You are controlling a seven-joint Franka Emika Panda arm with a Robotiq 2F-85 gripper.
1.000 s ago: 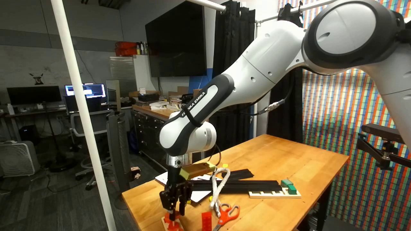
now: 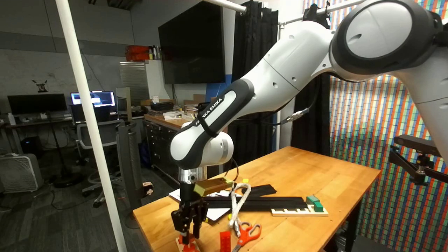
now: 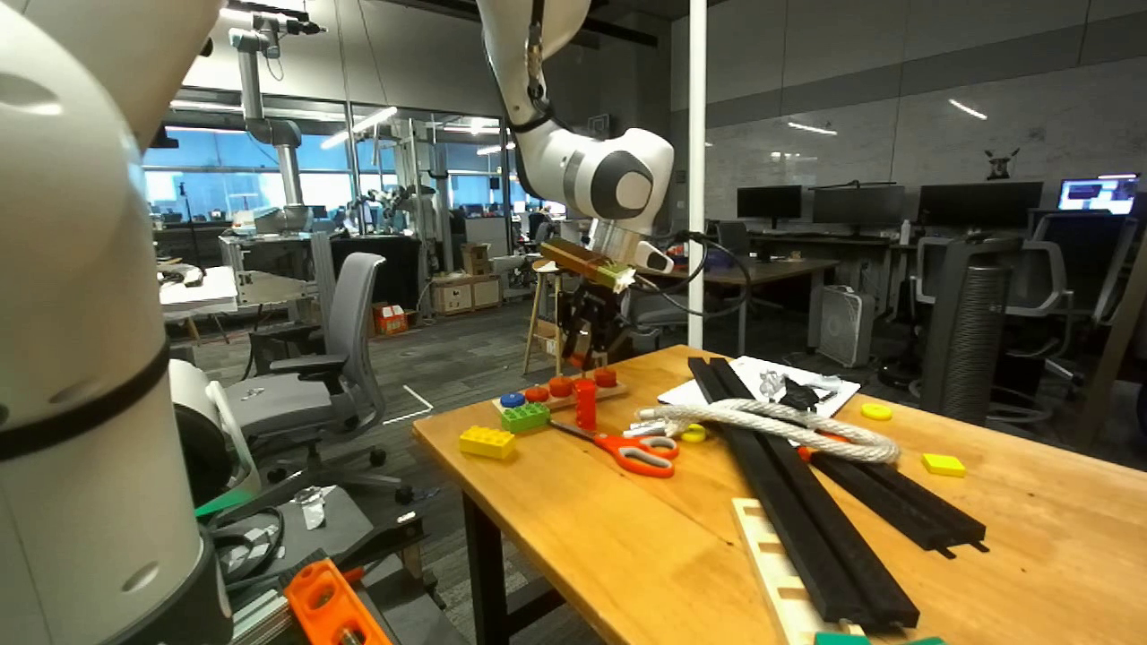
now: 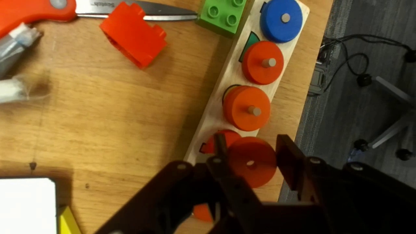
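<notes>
Between its fingers, my gripper is shut on a red-orange disc point(image 4: 255, 168) with a small hole in its middle. The held disc hangs above the near part of a wooden peg board point(image 4: 212, 111), partly overlapping another red piece point(image 4: 230, 138) there. Farther along the board, an orange disc point(image 4: 246, 108), a red disc point(image 4: 263, 62) and a blue disc point(image 4: 281, 20) sit on pegs. In the second exterior view the gripper point(image 3: 588, 353) is over the board's far end point(image 3: 615, 393). My fingers hide part of the near end of the board.
Beside the board are a green block point(image 4: 222, 15), a red block point(image 4: 133, 34) and orange-handled scissors point(image 3: 640, 451). A yellow block point(image 3: 487, 442) lies near the table corner. Rope point(image 3: 796, 419) and black rails point(image 3: 801, 505) occupy the table's middle. The table edge runs close along the board.
The arm and gripper have shifted slightly left and a little lower in the first exterior view. Objects on the table look unmoved.
</notes>
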